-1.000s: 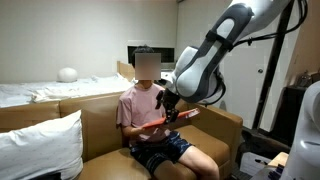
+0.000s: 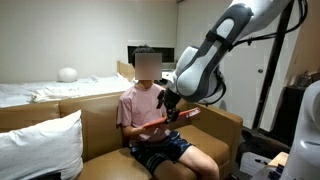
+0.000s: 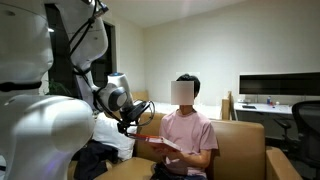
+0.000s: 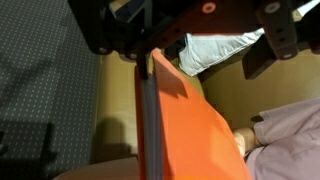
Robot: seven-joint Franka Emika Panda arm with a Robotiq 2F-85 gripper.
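Note:
A flat orange-red object, perhaps a book or folder, is held by a seated person in a pink shirt. Its dark edge runs up toward my gripper in the wrist view. My gripper is open, close to the upper side of that object. In the wrist view, dark fingers show at the top, spread wide. One of them lies near the dark edge; whether they touch cannot be told. From the other side, the gripper appears left of the orange-red object.
The person sits on a brown sofa with a white pillow at its left end. Behind stands a bed. A desk with a monitor and a dark chair are farther back.

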